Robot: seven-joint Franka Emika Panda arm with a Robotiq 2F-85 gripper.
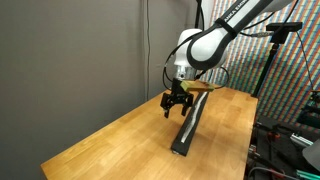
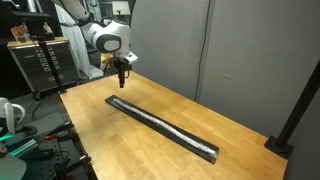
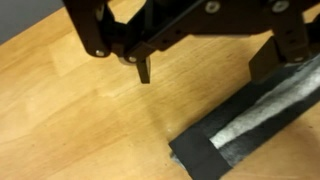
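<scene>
A long black strip with a whitish band along its middle point(image 2: 163, 125) lies flat on the wooden table. In exterior view 1 the strip point(image 1: 185, 139) runs from the near end back beneath the arm. My gripper point(image 1: 177, 109) hangs above the table, close to the strip and apart from it. Seen from the wrist, the gripper stands open, its two dark fingers point(image 3: 144, 70) wide apart with only bare wood showing between them. The strip's black end point(image 3: 203, 156) is at the lower right of that view, and one finger partly covers the strip farther up.
The table point(image 2: 100, 130) is bare around the strip, with wide free room on its left in exterior view 1. A grey wall point(image 1: 80, 80) stands along one side. A dark post point(image 2: 295, 100) rises at the table's edge in exterior view 2.
</scene>
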